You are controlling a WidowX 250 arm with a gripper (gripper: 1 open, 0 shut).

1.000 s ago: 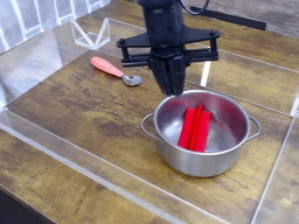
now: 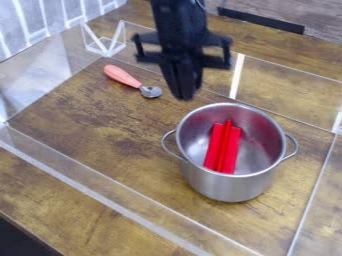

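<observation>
My black gripper [image 2: 182, 70] hangs high at the top centre, blurred, its fingers pointing down above and behind the pot; whether anything is between them is hard to tell. A steel pot [image 2: 249, 183] with two side handles stands on the wooden table at the right, holding red bar-shaped pieces [image 2: 223, 142]. An orange-pink handled tool [image 2: 123, 77] with a metal end lies left of the gripper.
The wooden table [image 2: 87, 150] is clear at the left and front. Clear tape strips cross it. A white frame-like object [image 2: 104, 40] stands at the back left, near a pale railing.
The gripper has shifted left and slightly up, away from over the pot. The pot, red pieces and tool have not moved.
</observation>
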